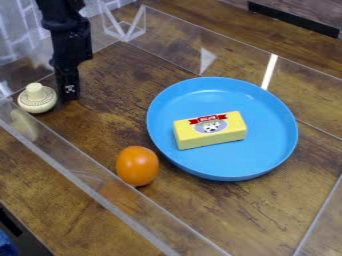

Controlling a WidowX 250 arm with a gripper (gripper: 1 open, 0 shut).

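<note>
My black gripper (68,86) reaches down at the upper left, just right of a pale cream, onion-like object (36,98) that sits by the clear wall. I see nothing held between the fingers, which look shut. A blue plate (254,110) holds a yellow box (210,129) with a red label and a cow picture. An orange fruit (138,166) lies below and left of the plate.
Clear plastic walls (94,190) border the wooden surface (234,205) at the left and front. Bare wood lies between my gripper and the plate, and around the plate's lower side.
</note>
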